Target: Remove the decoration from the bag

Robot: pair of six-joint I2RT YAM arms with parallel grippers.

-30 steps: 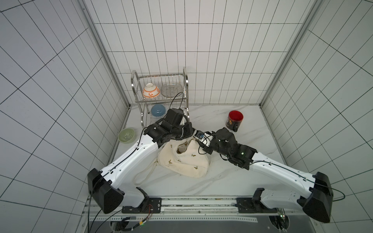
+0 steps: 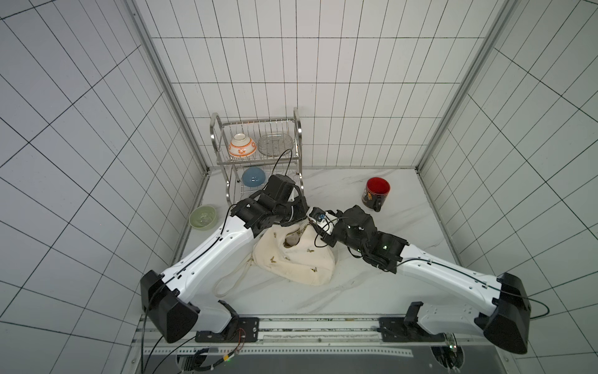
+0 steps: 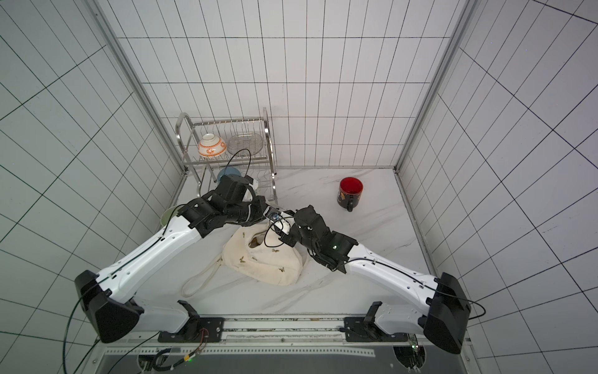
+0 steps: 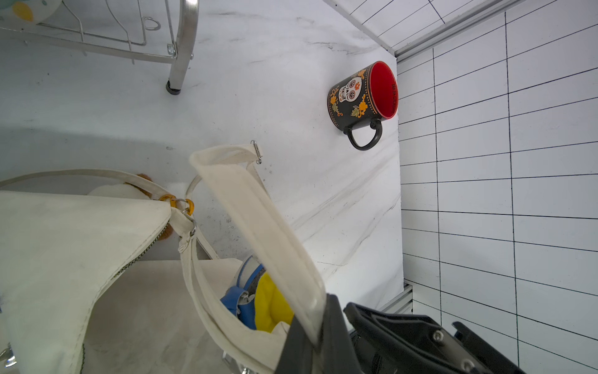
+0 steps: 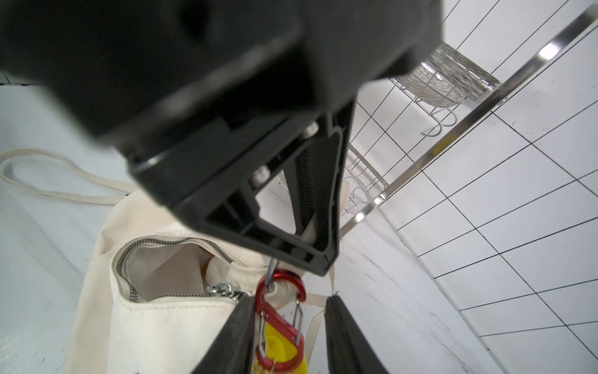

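The cream bag [image 2: 292,261] lies on the table with its zipped mouth part open. My left gripper is shut on the bag's cream strap [image 4: 255,212], holding it raised. From the strap's metal ring hangs the decoration's red S-shaped carabiner [image 5: 280,321], seen in the right wrist view. Below it is the yellow part of the decoration; the left wrist view shows yellow and blue pieces [image 4: 271,302]. My right gripper is part open just below the left one, with its fingertips either side of the carabiner and gaps showing. The carabiner's lower end is cut off.
A metal dish rack [image 2: 299,143] with bowls stands close behind the left arm. A black and red mug [image 2: 376,193] is at the back right, and a green bowl [image 2: 203,217] at the left. The right front of the table is clear.
The right arm has shifted very slightly. The left arm and the bag look almost unchanged.
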